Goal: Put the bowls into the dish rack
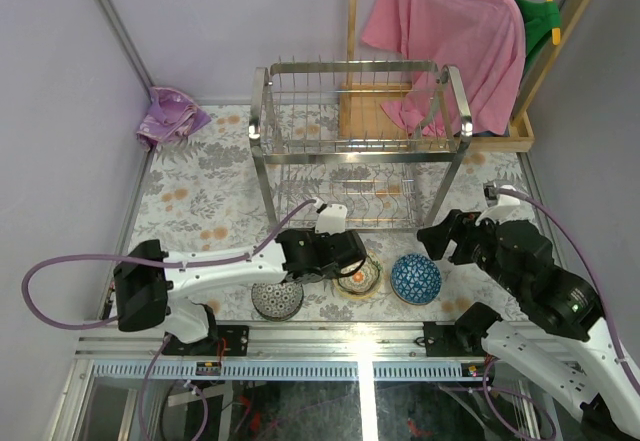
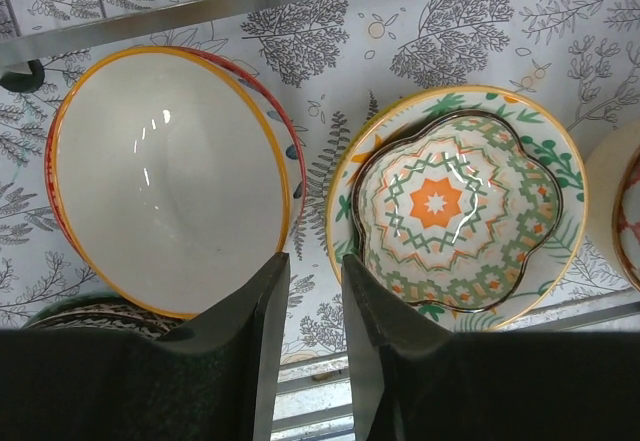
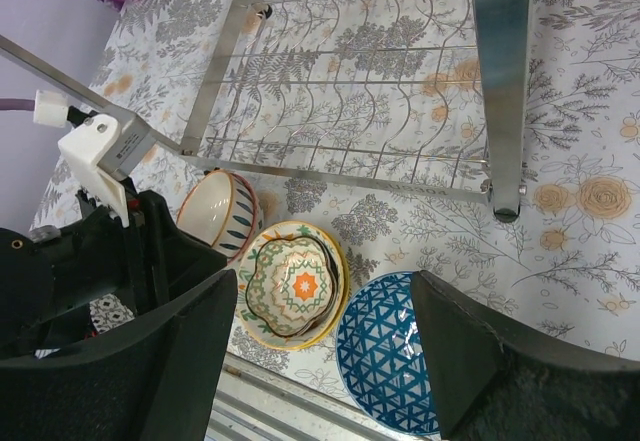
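A white bowl with orange rim (image 2: 165,171), nested in a red-rimmed one, sits left of a stacked flower-patterned bowl and plate (image 2: 440,201). My left gripper is low over them, fingertips by the white bowl's right edge; its grip is unclear. A blue patterned bowl (image 1: 416,279) sits to the right, a grey patterned one (image 1: 278,301) to the left. My right gripper (image 1: 442,236) hangs open above and right of the blue bowl. The steel two-tier rack (image 1: 330,156) stands behind the bowls, with no bowls visible in it.
Purple cloth (image 1: 170,121) lies at back left. A wooden stand with pink shirt (image 1: 450,41) is behind the rack. The metal table edge (image 1: 310,331) runs along the front. Patterned floor is free either side of the rack.
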